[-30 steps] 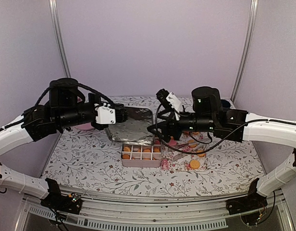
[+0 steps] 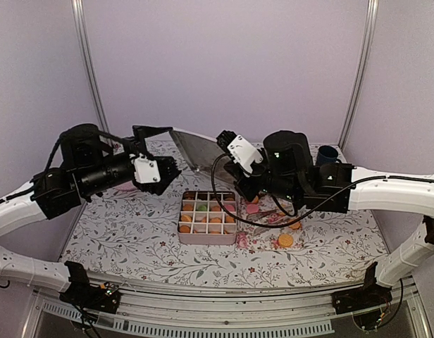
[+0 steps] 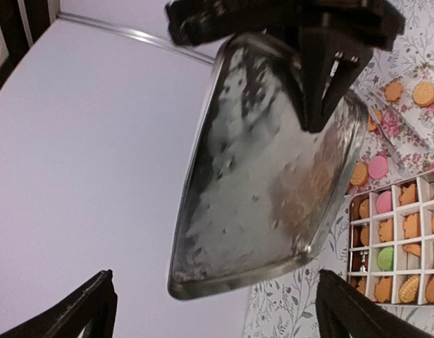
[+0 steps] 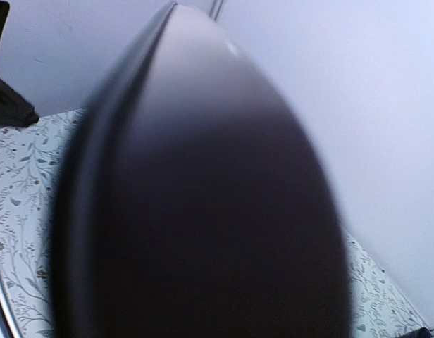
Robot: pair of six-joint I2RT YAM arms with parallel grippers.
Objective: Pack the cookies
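Observation:
A metal lid [image 2: 203, 155] is raised and tilted above the cookie box [image 2: 206, 241]. My right gripper [image 2: 238, 169] is shut on the lid, which fills most of the right wrist view as a dark, blurred shape [image 4: 203, 225]. My left gripper [image 2: 164, 165] is open at the lid's left, its fingers at the bottom corners of the left wrist view, with nothing between them. In that view the lid [image 3: 259, 183] hangs above the compartments, which hold orange, pink, green and brown cookies [image 3: 385, 258].
Loose cookies [image 2: 285, 240] and clear tongs lie on a floral cloth right of the box. A dark mug [image 2: 327, 154] stands at the back right, partly behind the right arm. The table's front is clear.
The lid has risen and tilted, uncovering more of the box. My right gripper has come onto the lid, and my left gripper has let it go.

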